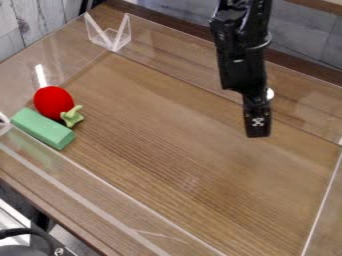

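Note:
My gripper (249, 123) hangs from the top right of the camera view over the right half of the wooden table (174, 180), a small white object (267, 93) just behind it, partly hidden by the dark arm. Whether the fingers are open or shut is too unclear to tell. At the left, a red round object (54, 100) with a green tip lies beside a green block (43, 130).
A white wire-like holder (110, 32) stands at the back left. A white object at the left edge is cut off. The middle and front of the table are clear. Dark cables lie at the bottom-left corner.

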